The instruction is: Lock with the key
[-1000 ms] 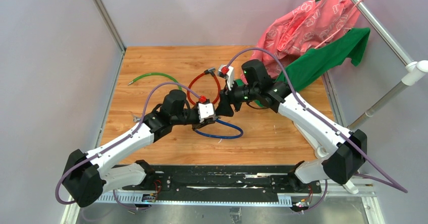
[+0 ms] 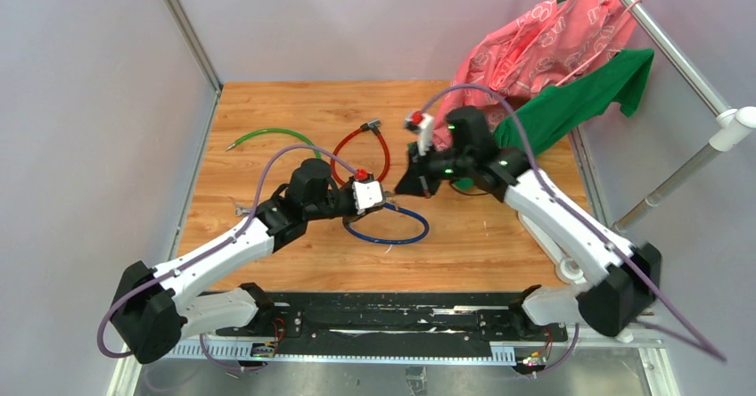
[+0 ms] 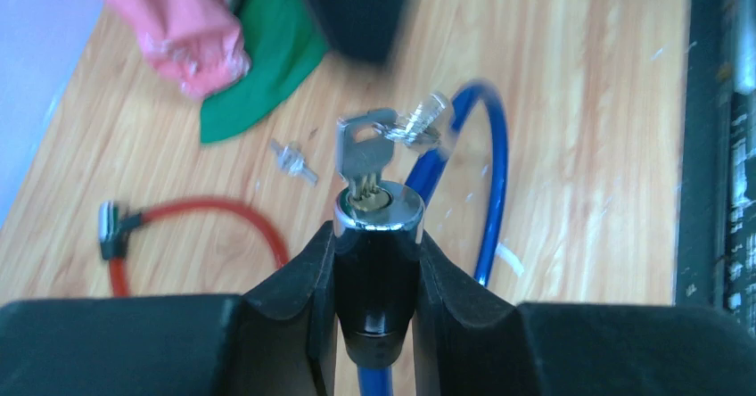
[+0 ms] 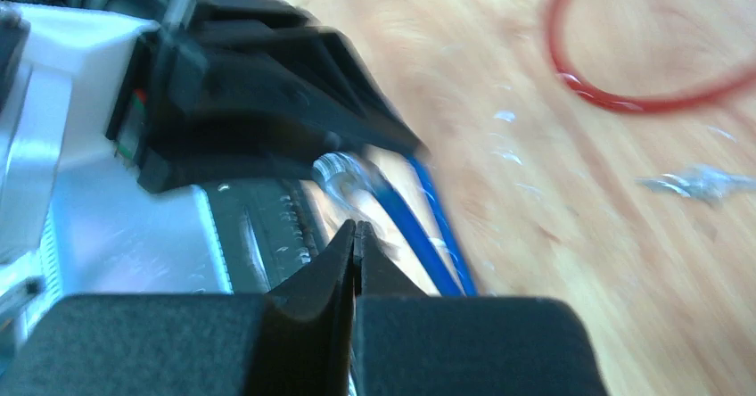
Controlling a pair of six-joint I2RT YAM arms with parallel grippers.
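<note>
My left gripper is shut on the metal lock (image 3: pixel 379 226) of the blue cable (image 3: pixel 495 200). A key (image 3: pixel 364 155) stands in the cylinder on top, with a second key hanging from it. My right gripper is shut, nothing visible between its fingers, and hovers right of the lock in the top view (image 2: pixel 419 186); it is blurred. In the right wrist view the lock is partly hidden by the left gripper's fingers.
A red cable lock (image 2: pixel 385 155) and green cable (image 2: pixel 276 131) lie behind. Loose keys (image 3: pixel 290 157) rest on the wooden table (image 2: pixel 267 102). Pink and green cloths (image 2: pixel 535 48) occupy the back right.
My right arm has moved right, away from the left gripper and the lock. The left arm holds about the same place.
</note>
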